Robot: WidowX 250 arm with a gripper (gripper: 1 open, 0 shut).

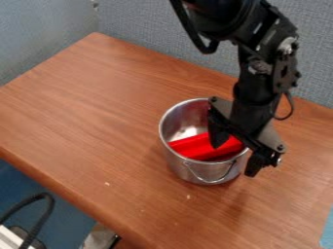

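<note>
A steel pot [182, 165] with a wire handle stands on the wooden table, holding a bright red object [196, 147]. My black gripper [240, 139] is angled down over the pot's right side, its lower parts at the red object and the rim. It is open, with one finger on each side of the pot's rim.
The wooden table [92, 107] is clear to the left and back of the pot. Grey padded walls stand behind it. Black cables and a grey object lie off the table's front-left edge.
</note>
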